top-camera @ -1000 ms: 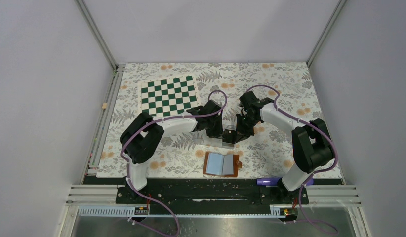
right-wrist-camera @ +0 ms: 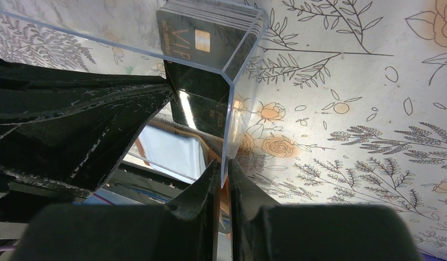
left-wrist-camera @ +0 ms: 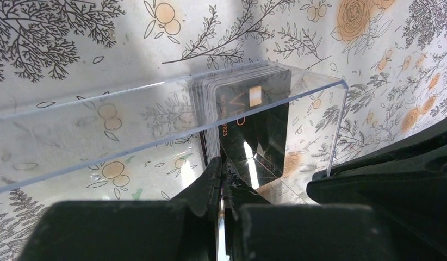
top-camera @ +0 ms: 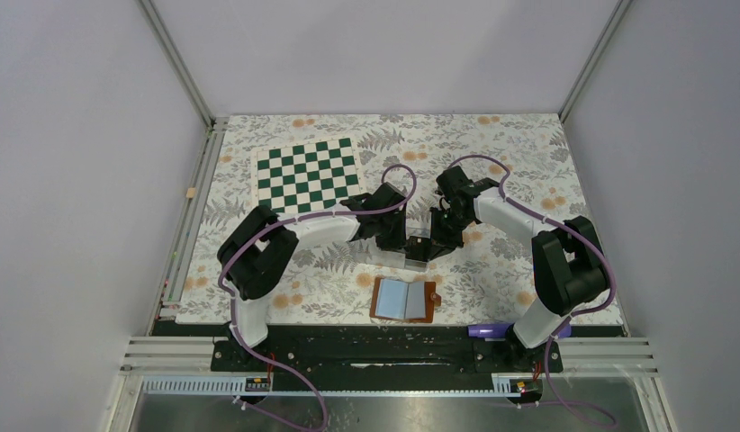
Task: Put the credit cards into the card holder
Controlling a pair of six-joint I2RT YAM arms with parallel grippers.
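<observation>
A clear acrylic card holder [left-wrist-camera: 74, 136] [right-wrist-camera: 101, 33] contains a stack of dark cards [top-camera: 419, 248] [left-wrist-camera: 259, 141] [right-wrist-camera: 202, 100], one showing a gold chip and VIP lettering. My right gripper [top-camera: 443, 238] is shut on the holder's clear end wall. My left gripper [top-camera: 392, 241] is shut, its tips at the edge of the card stack inside the holder; nothing shows between its fingers.
An open brown folder with pale blue pages [top-camera: 393, 299] lies in front of the holder. A green checkered board [top-camera: 303, 171] sits at the back left. A purple cylinder [top-camera: 488, 330] lies at the front right edge.
</observation>
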